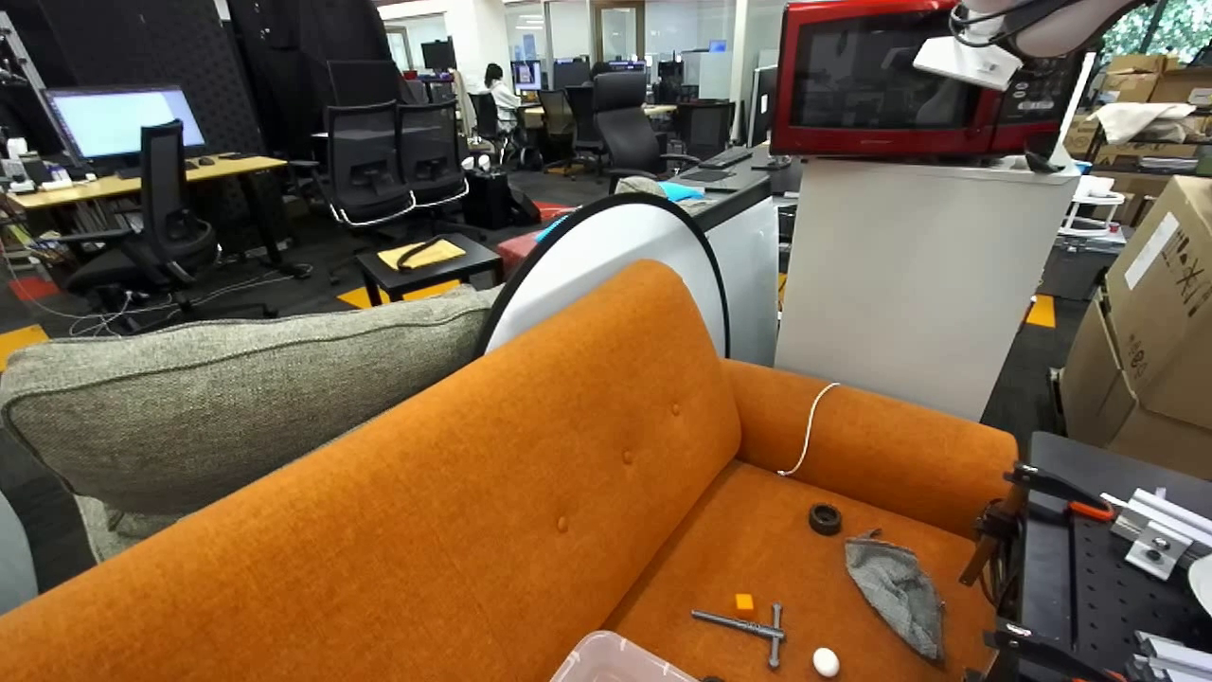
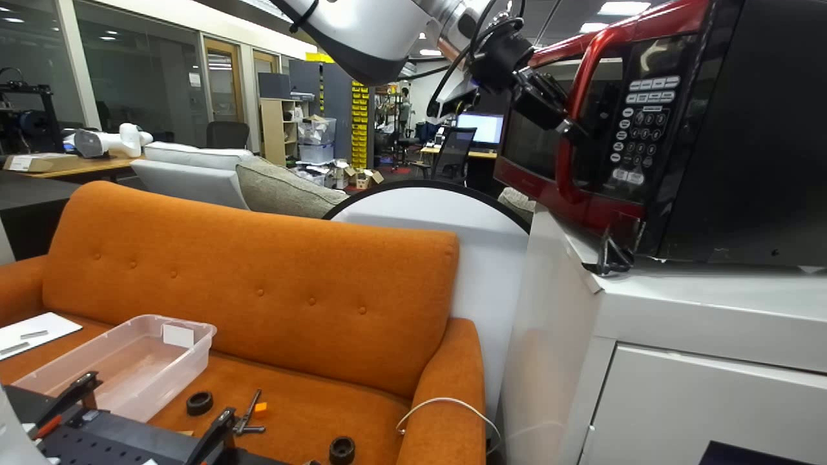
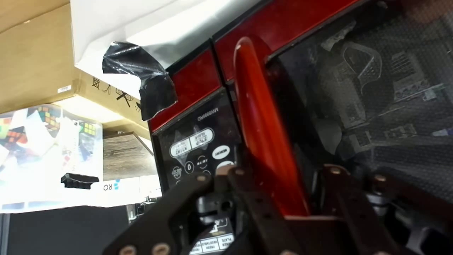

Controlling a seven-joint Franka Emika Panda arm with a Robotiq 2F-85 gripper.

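A red microwave [image 1: 886, 141] with a dark glass door stands on a white cabinet [image 2: 729, 306]. Its curved red handle [image 3: 261, 114] runs down between the fingers of my gripper in the wrist view, one finger to each side. The fingers are shut on that handle. From the side, the gripper [image 2: 572, 128] reaches the handle [image 2: 564, 166] around mid-height. The door lies flush against the keypad panel [image 2: 640, 124]. In exterior view 1 the arm hides the handle and the fingers.
Black tape [image 3: 138, 72] sticks at the microwave's lower corner. Below stands an orange sofa [image 2: 256, 256] carrying a clear plastic bin [image 2: 203, 341], a grey cloth [image 1: 898, 585], a white egg-shaped object [image 1: 826, 661] and other small items. Open space lies before the microwave door.
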